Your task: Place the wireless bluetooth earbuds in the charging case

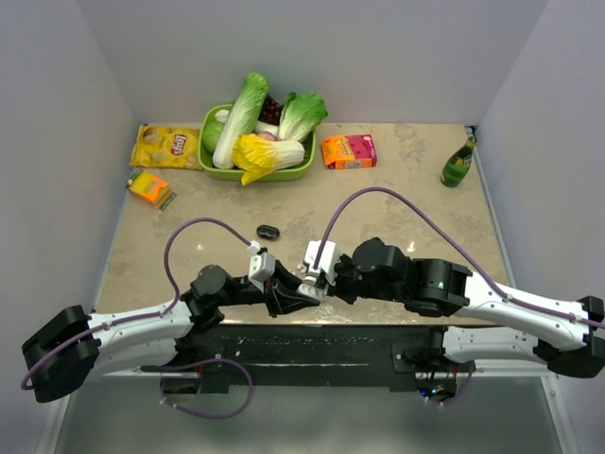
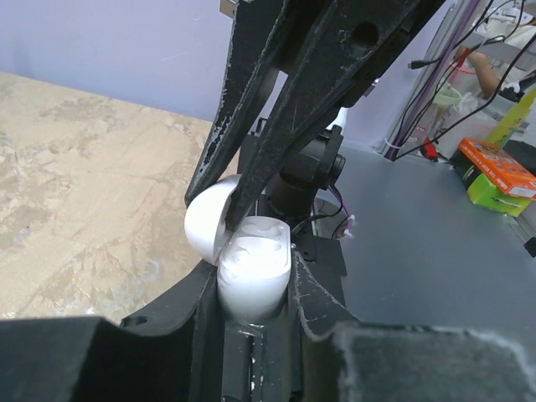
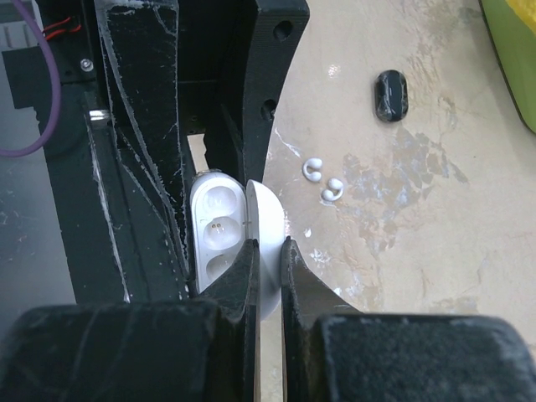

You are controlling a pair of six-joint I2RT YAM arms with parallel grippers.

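Note:
The white charging case (image 1: 312, 291) is held between both grippers over the table's front edge, its lid open. In the left wrist view my left gripper is shut on the case body, while the right gripper's dark fingers grip the lid from above. In the right wrist view the case (image 3: 219, 219) shows its inner wells, and my right gripper is shut on the lid. Two white earbuds (image 3: 312, 169) lie loose on the table beyond the case.
A black oblong object (image 1: 267, 232) lies mid-table. A green basket of vegetables (image 1: 217, 170), orange box (image 1: 348, 151), chips bag (image 1: 165, 147) and bottle (image 1: 458, 163) stand toward the back and sides. The middle is mostly clear.

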